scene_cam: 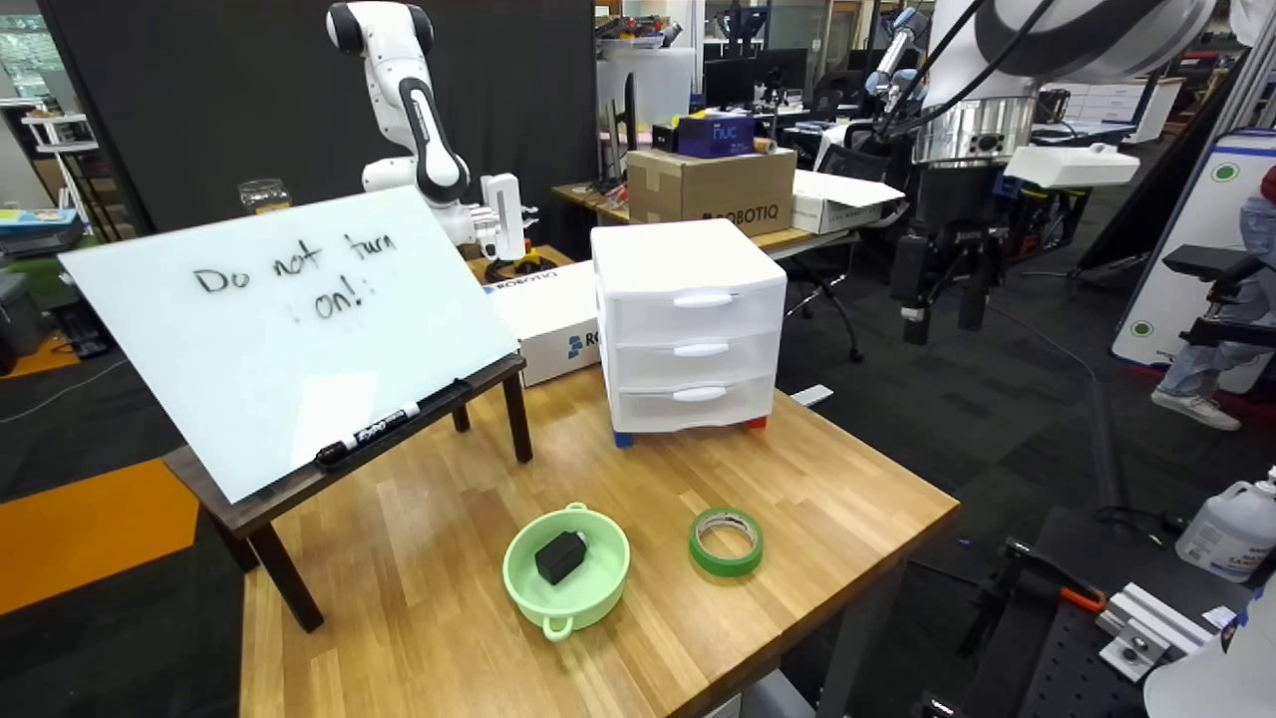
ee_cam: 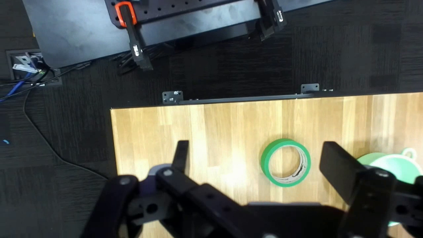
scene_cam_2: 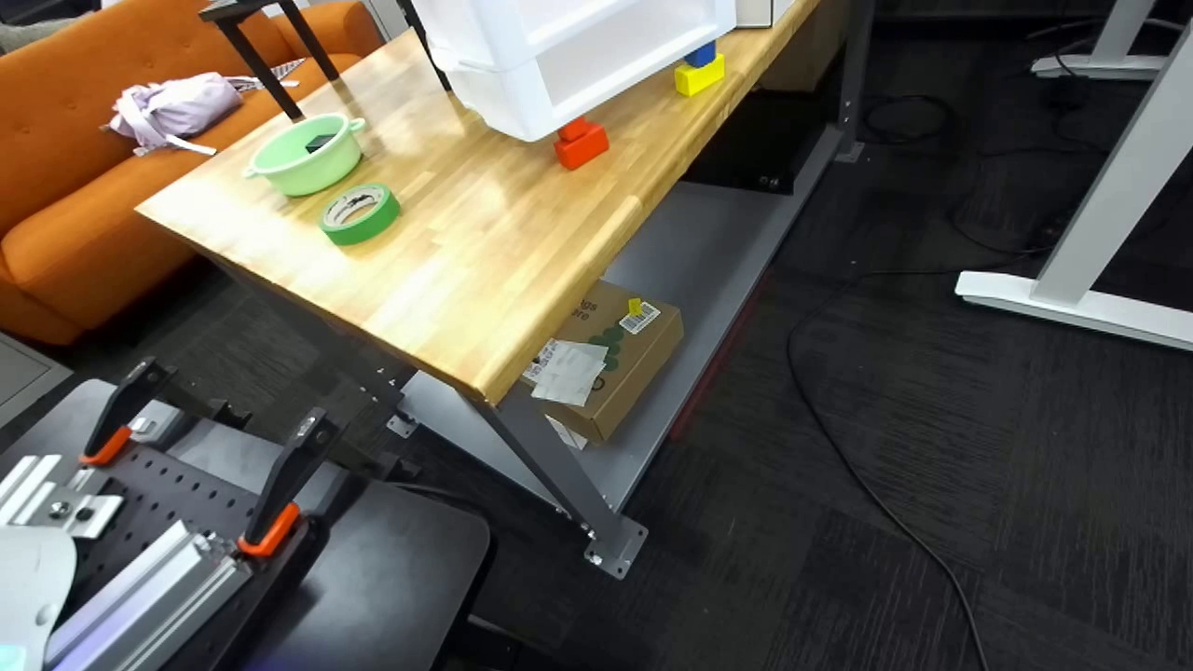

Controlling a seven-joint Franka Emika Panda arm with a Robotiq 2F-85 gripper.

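My gripper (scene_cam: pixel 945 321) hangs open in the air to the right of the wooden table, with nothing between its fingers. From the wrist view, the gripper looks down over the table's end, its two fingers wide apart. A roll of green tape (ee_cam: pixel 266 158) lies flat on the wood far below. In the first exterior view the green tape (scene_cam: pixel 726 564) sits right of a light green bowl (scene_cam: pixel 607 582). Inside that bowl rests a small black block (scene_cam: pixel 558 557). At the wrist view's right edge the bowl (ee_cam: pixel 400 166) is partly hidden by a finger.
A white three-drawer unit (scene_cam: pixel 688 313) stands on coloured blocks behind the tape. On the left, a whiteboard (scene_cam: pixel 299 347) leans on a dark stand with a black marker (scene_cam: pixel 368 433) on its ledge. The table's near right corner is bare.
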